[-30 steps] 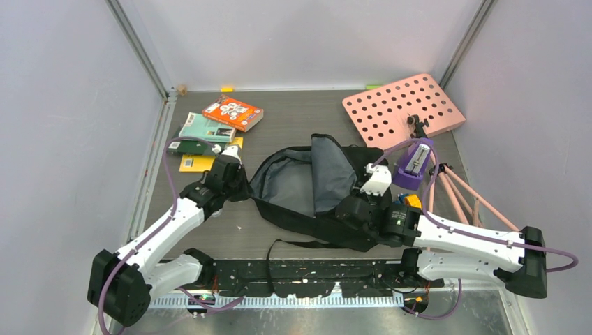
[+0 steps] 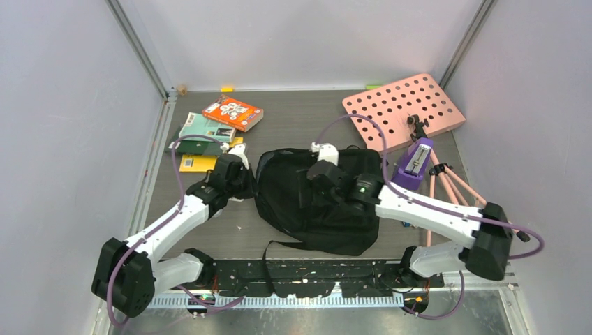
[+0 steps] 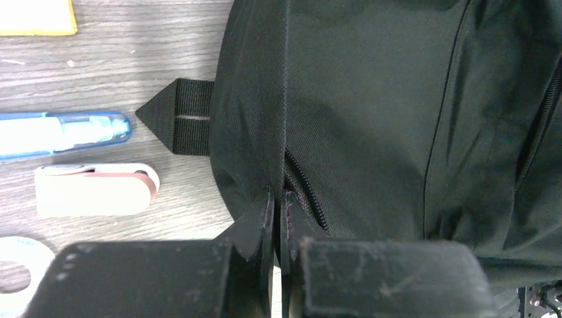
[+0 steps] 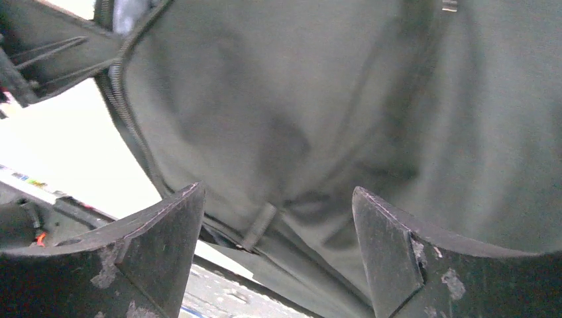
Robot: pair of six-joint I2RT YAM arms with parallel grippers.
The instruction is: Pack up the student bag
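The black bag (image 2: 324, 216) lies in the middle of the table, its flap folded over the grey lining. At its left edge my left gripper (image 2: 253, 185) is shut, and in the left wrist view a fold of black cloth (image 3: 285, 99) runs down to its fingertips, pinched there. My right gripper stands open above the bag, only cloth below its spread fingers. To the bag's left lie a clear blue-ended pen or tube (image 3: 79, 132), a pale pink stapler-like item (image 3: 96, 192) and a white ring (image 3: 20, 268). An orange book (image 2: 233, 112), a teal book (image 2: 207, 128) and yellow items sit at the back left.
A pink perforated board (image 2: 405, 112) stands at the back right, with a purple object (image 2: 415, 164) and pink tripod legs (image 2: 450, 183) near it. A black strap (image 2: 286, 244) trails off the bag's front. Bare table shows behind the bag.
My right gripper has moved left across the bag and opened. The grey-lined flap, raised before, is now down, covering the opening seen then. The left arm has shifted only slightly.
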